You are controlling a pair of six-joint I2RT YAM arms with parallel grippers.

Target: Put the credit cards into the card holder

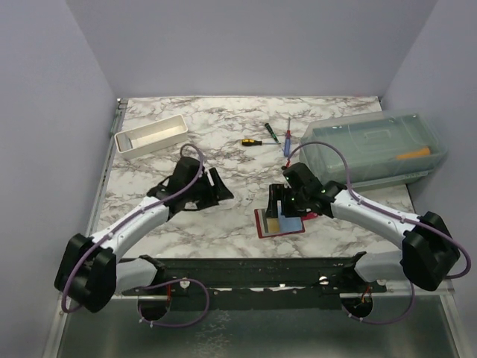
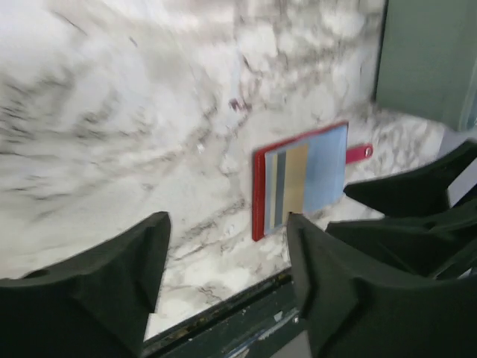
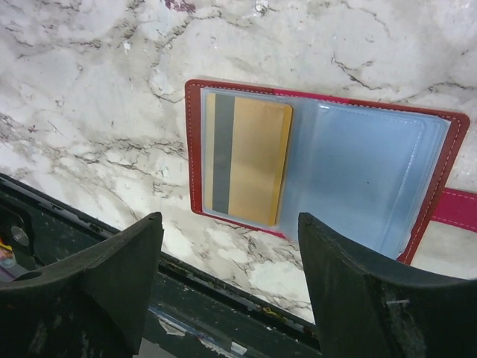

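Note:
A red-edged card holder [image 3: 458, 130] lies open on the marble table, with a clear sleeve on each side. In the right wrist view a gold card [image 3: 257, 160] with a grey stripe lies flat within the left half. The right half looks empty, with a bluish clear surface. My right gripper [image 1: 279, 200] hovers over the holder, fingers apart and nothing between its fingers. Left of the holder, my left gripper [image 1: 218, 186] stands above bare table; its fingers [image 2: 153, 242] are spread with nothing between them.
At the back left sits a white open box [image 1: 153, 137] with something greyish at its left end. Several screwdrivers, including a yellow-black one [image 1: 257, 142], lie at the back middle. A large clear-lidded bin [image 1: 373, 145] fills the right rear. Table around the left gripper is clear.

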